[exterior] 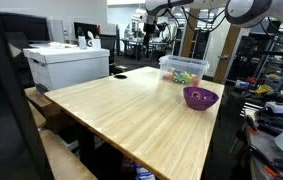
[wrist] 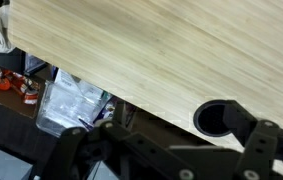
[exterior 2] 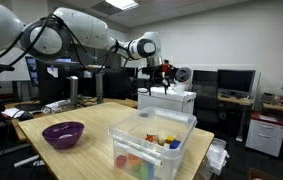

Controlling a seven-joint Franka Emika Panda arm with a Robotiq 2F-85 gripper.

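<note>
My gripper [exterior 2: 159, 75] hangs high above the far part of the table in exterior view 2, well clear of everything on it. In the wrist view its two dark fingers stand apart at the bottom edge, with no object visible between them. A round black cable hole is set into the wooden table below. A purple bowl [exterior: 200, 98] stands at the table's right side in exterior view 1. Behind it is a clear plastic bin [exterior: 182, 70], which in exterior view 2 shows colourful toys [exterior 2: 163, 139] inside.
Most of the wooden table [exterior: 131, 110] is bare. A white cabinet [exterior: 71, 69] stands beyond its far end. Off the table edge, the wrist view shows plastic packaging [wrist: 69, 103] and an open box [wrist: 11, 88] lower down.
</note>
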